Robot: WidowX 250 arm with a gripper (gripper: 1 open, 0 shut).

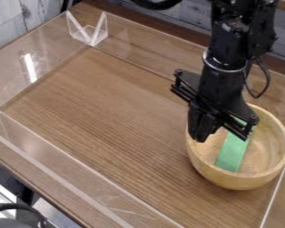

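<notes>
My black gripper point(202, 125) reaches down from the top right, its fingertips low over the left rim of a pale tan oval bowl point(234, 183) at the right of the view. A green block point(233, 153) lies inside the bowl, to the right of the fingertips. The gripper looks shut, with nothing visible between its fingers.
Bare wooden table point(92, 125) fills the left and middle. A clear plastic holder point(88, 28) stands at the back left. A black cable or part lies at the lower left edge.
</notes>
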